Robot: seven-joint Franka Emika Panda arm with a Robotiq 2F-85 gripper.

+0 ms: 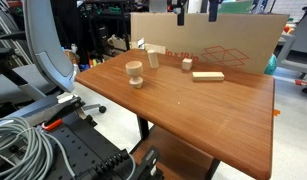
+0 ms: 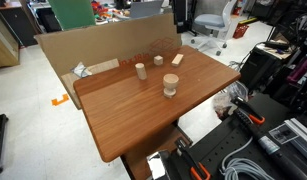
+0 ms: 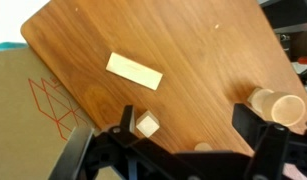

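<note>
My gripper hangs high above the table, open, its fingers wide apart with nothing between them. In the wrist view, the pale rectangular block lies flat on the wood, clear of the fingertips. A small light cube rests near the left finger, seen from above. To the right stands a pale stacked or goblet-shaped piece, shown upright in exterior view 1. Behind it is an upright cylinder; exterior view 2 shows this cylinder too.
A cardboard panel with red line drawings stands along the far edge of the brown table. The table's near and right parts are clear. Coiled cables lie on the dark stand at the left.
</note>
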